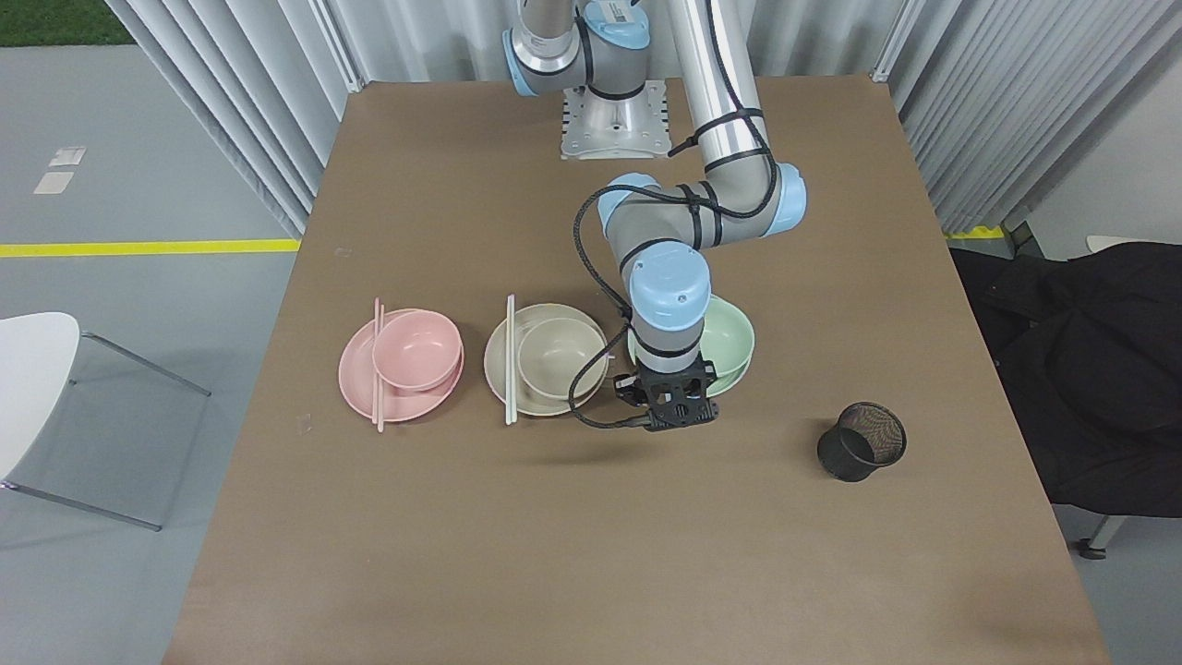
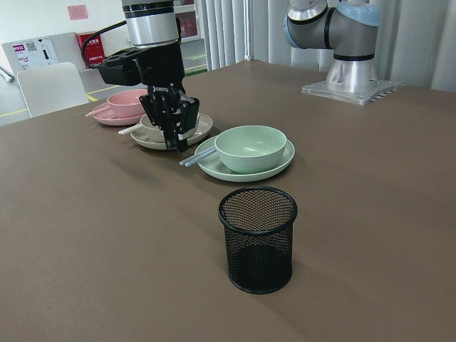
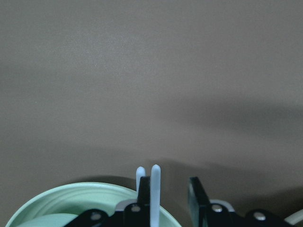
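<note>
My gripper is low beside the green place setting, pointing down, its two fingers apart; one finger is right at the pale blue chopsticks (image 3: 155, 189), which lie on the green plate (image 2: 276, 168) next to the green bowl (image 2: 251, 149). One of the chopsticks shows between the fingers. In the front view the arm's housing covers the gripper's tips and those chopsticks. A cream plate (image 1: 499, 371) with a bowl and white chopsticks sits to the left of it, and a pink plate (image 1: 355, 377) with a bowl and pink chopsticks further left.
A black mesh pen holder (image 1: 862, 443) stands to the right, nearer the front edge. The front half of the brown table (image 1: 576, 554) is clear. My own arm (image 1: 609, 111) stands at the back edge.
</note>
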